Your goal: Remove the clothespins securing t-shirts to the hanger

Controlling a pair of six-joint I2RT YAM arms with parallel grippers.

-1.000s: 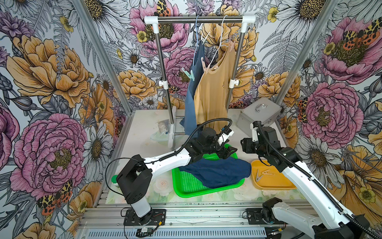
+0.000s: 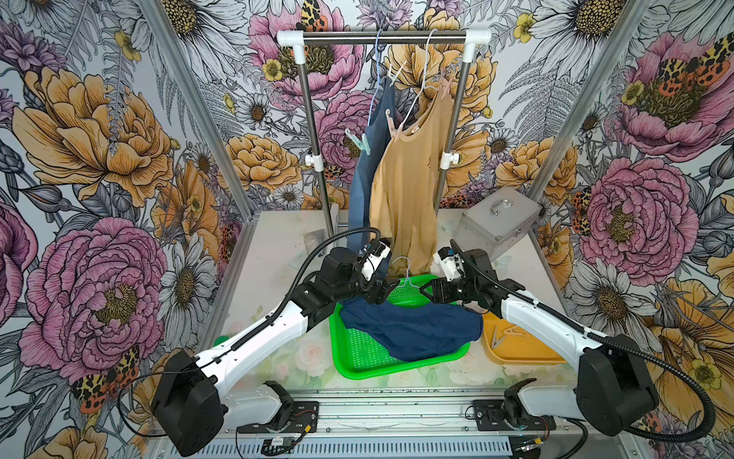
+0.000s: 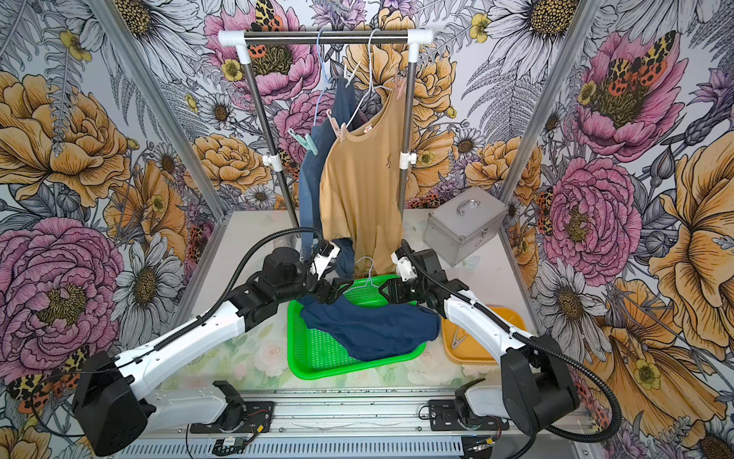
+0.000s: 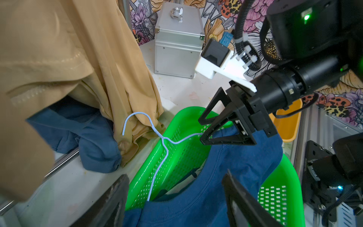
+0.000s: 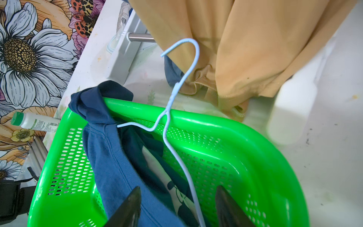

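Note:
A tan shirt (image 2: 409,183) and a blue-grey shirt (image 3: 313,183) hang on hangers from the rack, with pink clothespins (image 2: 390,122) and a mint clothespin (image 2: 358,141) high up on them. In the green basket (image 2: 351,367) lie a navy shirt (image 2: 405,332) and a light-blue hanger (image 5: 181,166) with its arms tucked into the shirt. My left gripper (image 2: 380,287) is over the basket's left side, its fingers apart, nothing visible between them. My right gripper (image 2: 436,290) is open above the basket's right side, over the hanger and navy shirt.
An orange tray (image 2: 520,348) holding clothespins sits at the right, with a metal case (image 2: 497,222) behind it. The rack posts (image 3: 267,122) frame the hanging shirts. A small bottle (image 5: 37,121) stands at the left.
My left gripper has moved left and back from the basket's right side; my right gripper has moved left and down to over the basket. The hanging blue shirt has shifted slightly.

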